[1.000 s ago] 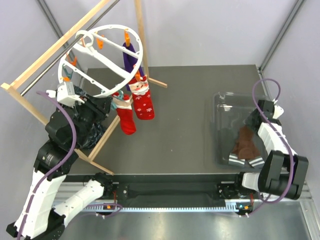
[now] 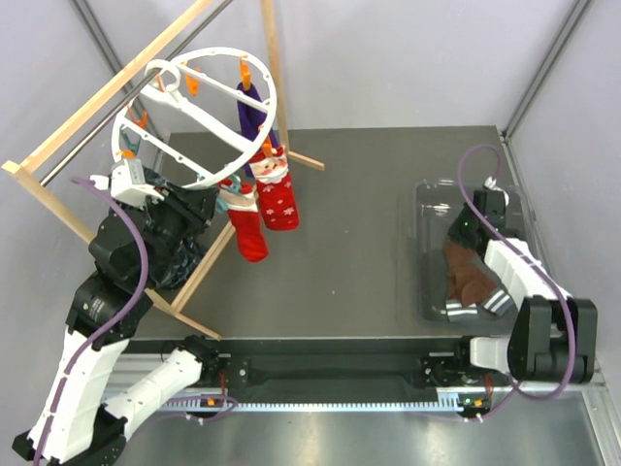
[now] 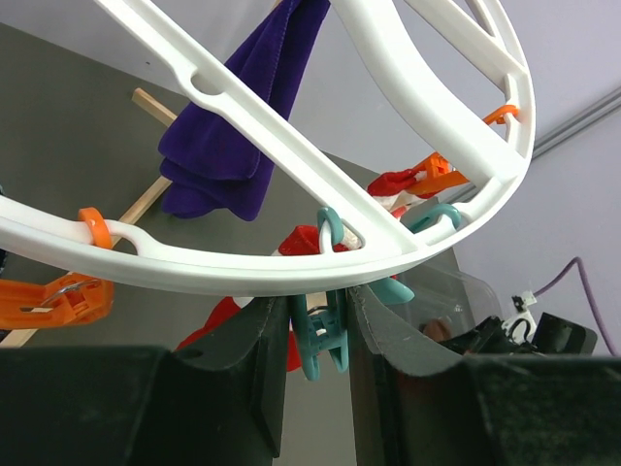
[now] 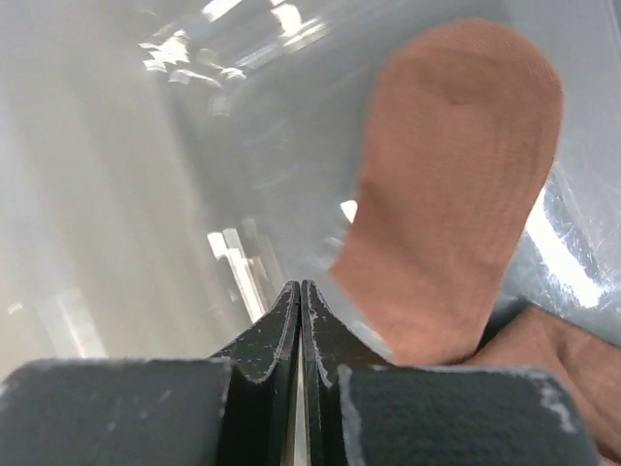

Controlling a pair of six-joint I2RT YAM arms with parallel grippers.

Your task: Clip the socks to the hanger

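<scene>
On the round white hanger (image 2: 199, 116) hang a red Santa sock (image 2: 277, 194), a red and white sock (image 2: 247, 233) and a purple sock (image 2: 252, 115). My left gripper is shut on a teal clip (image 3: 310, 340) looped to the hanger's rim; part of a red sock shows behind it. Brown socks with striped cuffs (image 2: 466, 277) lie in the clear bin at right. Above them, my right gripper is shut, with nothing visible between its fingers. In the right wrist view, a brown sock (image 4: 451, 184) lies flat just beyond its tips.
The clear bin's left wall (image 2: 419, 243) borders open grey floor (image 2: 359, 223) between bin and hanger. Wooden stand legs (image 2: 199, 272) slant below the hanger. An orange clip (image 3: 58, 301) hangs empty left of my left gripper.
My right gripper has moved leftward over the brown socks, and the right-hand striped cuff has shifted up a little. Its fingers closed but missed the brown sock, which still lies in the clear bin. The red socks sway slightly; my left arm looks still.
</scene>
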